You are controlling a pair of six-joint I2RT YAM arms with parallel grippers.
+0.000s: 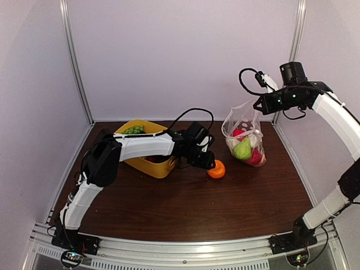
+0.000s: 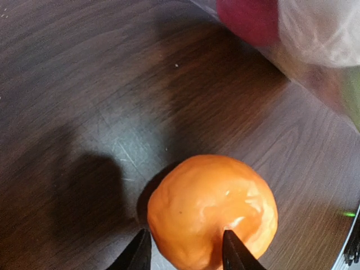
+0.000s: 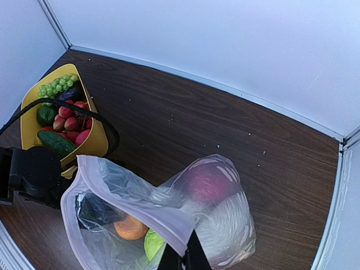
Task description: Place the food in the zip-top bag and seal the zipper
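Note:
An orange fruit or pepper [image 1: 216, 170] lies on the table, left of and outside the clear zip top bag [image 1: 251, 116]. My left gripper is over its near side, narrowed but still open, and holds nothing. One fingertip overlaps the orange skin in the left wrist view; contact cannot be told. The right gripper is shut on the bag's rim, with the bag hanging below it, mouth gaping. Through the film show a green item [image 1: 242, 149], a red item [image 3: 209, 184] and whitish ones.
A yellow basket [image 3: 99, 138] stands at the left, holding green grapes [image 3: 56, 86], a cucumber [image 3: 55, 143] and several other foods. The left arm crosses over it. Bare table lies in front and behind the bag.

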